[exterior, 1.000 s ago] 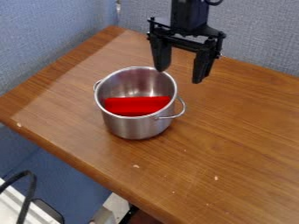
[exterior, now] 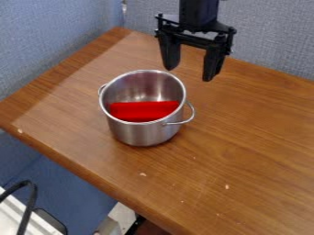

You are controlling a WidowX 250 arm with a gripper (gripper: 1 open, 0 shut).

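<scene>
A steel pot [exterior: 145,133] with two wire handles stands on the wooden table, left of centre in the camera view. Inside it lies a red object [exterior: 141,110], lying across the pot's bottom half. My black gripper [exterior: 192,62] hangs above and behind the pot, toward the back of the table, its two fingers spread wide with nothing visible between them.
The table [exterior: 245,165] is bare to the right and behind the pot. Grey-blue padded walls stand at the back and left. Past the table's lower-left edge are a pale object [exterior: 15,216] and a dark cable.
My gripper has moved slightly up and back. The pot and the red object are unchanged.
</scene>
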